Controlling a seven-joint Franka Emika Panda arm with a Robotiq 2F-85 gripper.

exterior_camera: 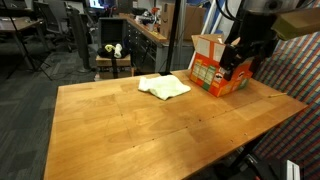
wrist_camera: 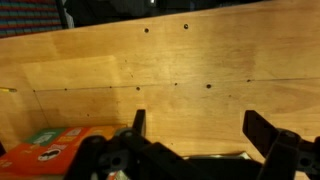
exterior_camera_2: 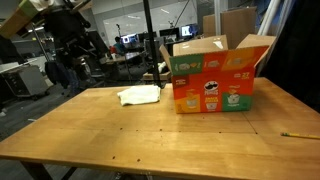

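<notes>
My gripper is open, its two dark fingers wide apart with only bare wood seen between them in the wrist view. In exterior view 1 the gripper (exterior_camera: 235, 70) hangs at the right, above the table and in front of part of the box. A red-orange cardboard box (exterior_camera_2: 212, 88) with its flaps open stands on the table; its inside does not show. A folded white cloth (exterior_camera: 163, 87) lies flat beside the box, touching nothing else.
The wooden table (exterior_camera: 110, 125) is clear across its front and left. A pencil-like stick (exterior_camera_2: 300, 136) lies near the right side in exterior view 2. A dark upright post (exterior_camera: 174, 35) rises behind the table.
</notes>
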